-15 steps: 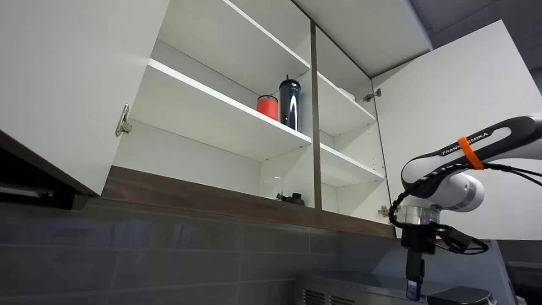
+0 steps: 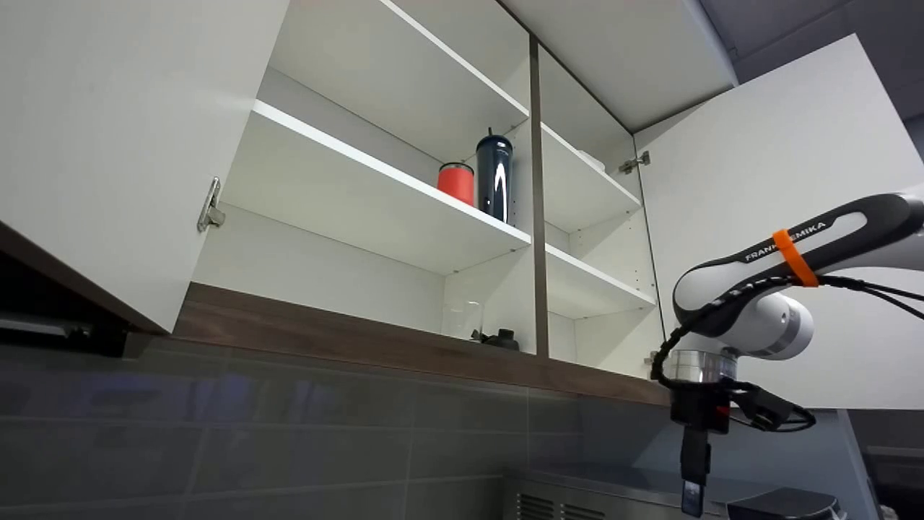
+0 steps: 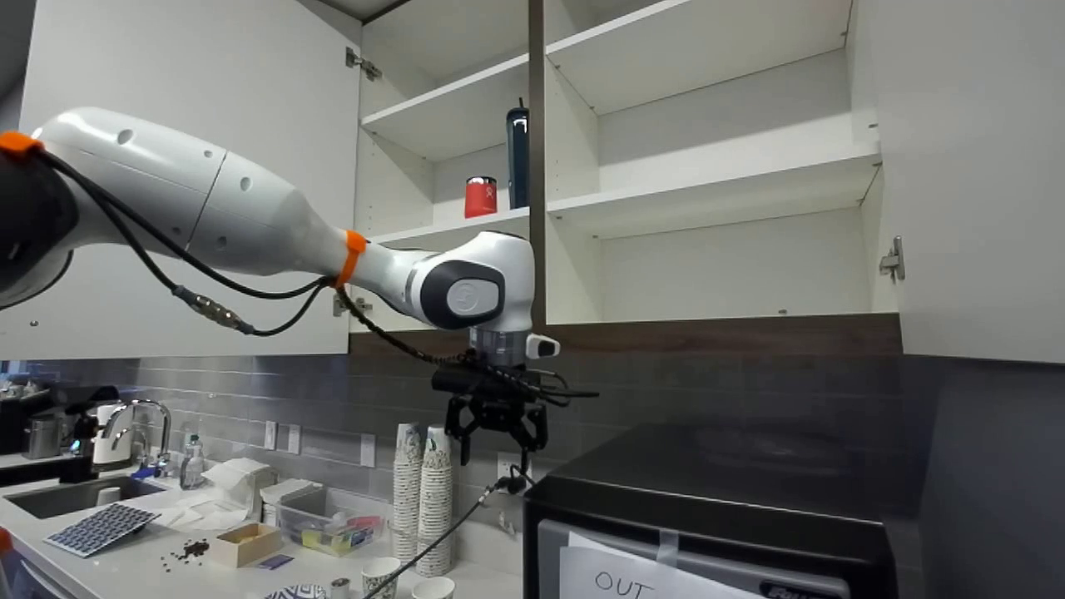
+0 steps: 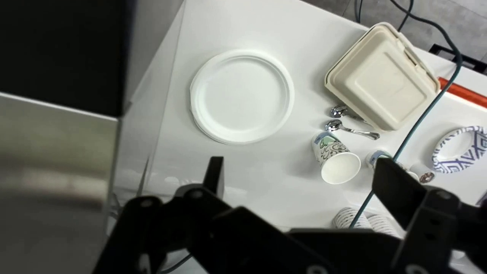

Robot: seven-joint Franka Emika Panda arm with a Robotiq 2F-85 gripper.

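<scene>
High above the counter my gripper (image 3: 501,454) hangs pointing down, left of the black microwave (image 3: 699,489). Its fingers are spread wide and hold nothing, as the wrist view confirms with the left finger (image 4: 214,176) and right finger far apart. Below are a white plate (image 4: 242,96), a patterned paper cup (image 4: 335,157) standing upright, two spoons (image 4: 351,130) and a closed beige takeout box (image 4: 385,77). On a cupboard shelf stand a red tumbler (image 2: 456,183) and a tall dark blue bottle (image 2: 494,178), both well above the gripper.
Both cupboard doors stand open, the right-hand one (image 2: 779,234) behind my arm. Tall stacks of paper cups (image 3: 436,499) rise near the gripper. A cable (image 4: 424,114) crosses the counter scene. A patterned bowl (image 4: 459,150) sits at the far right.
The arm and gripper have shifted slightly left in exterior view 1. The cupboard and its contents have stayed put.
</scene>
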